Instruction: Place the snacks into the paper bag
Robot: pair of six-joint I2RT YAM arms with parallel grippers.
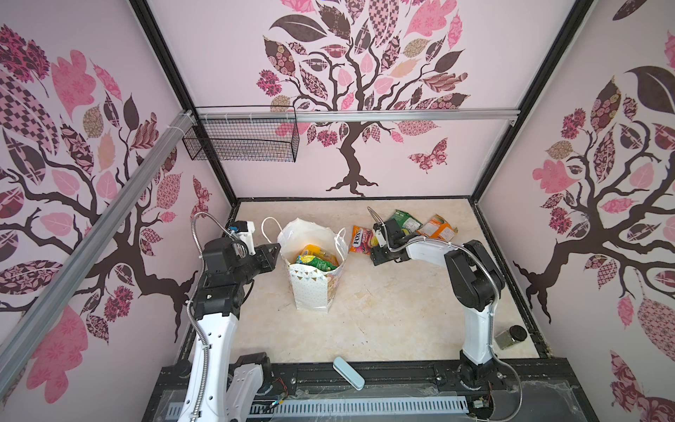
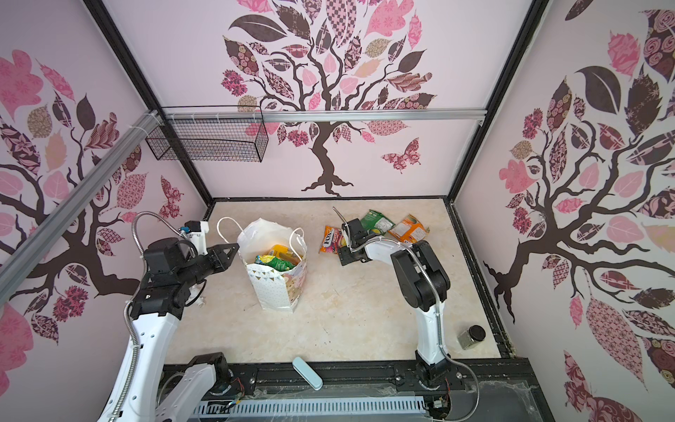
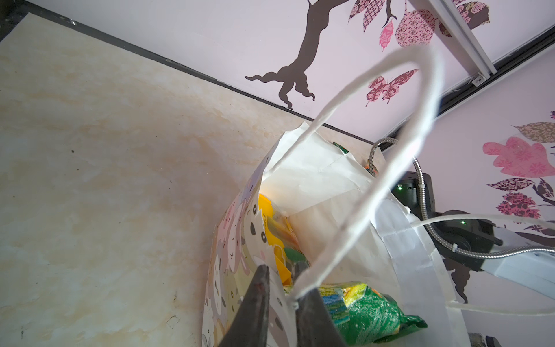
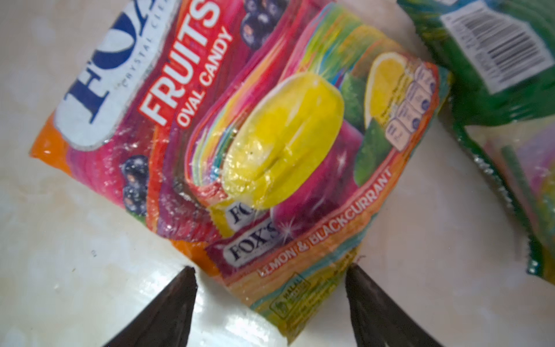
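Note:
The white paper bag (image 1: 309, 292) stands upright, its mouth facing up. Inside lie a green snack packet (image 3: 375, 315) and yellow ones (image 3: 277, 231). At the bag's left rim is my left gripper, its fingers a little apart; a white rope handle (image 3: 375, 202) runs down across them, and whether they touch it cannot be told. A Fox's candy packet (image 4: 271, 150) lies flat on the table. My right gripper is open above it, the packet's lower corner showing between its fingers. Beyond are a green packet (image 1: 405, 220) and an orange packet (image 1: 437, 228).
A wire basket (image 1: 242, 139) hangs high at the back left. A jar with a black lid (image 1: 511, 337) stands at the front right. The table's front middle (image 1: 393, 316) is bare. The right arm spans the table's right side.

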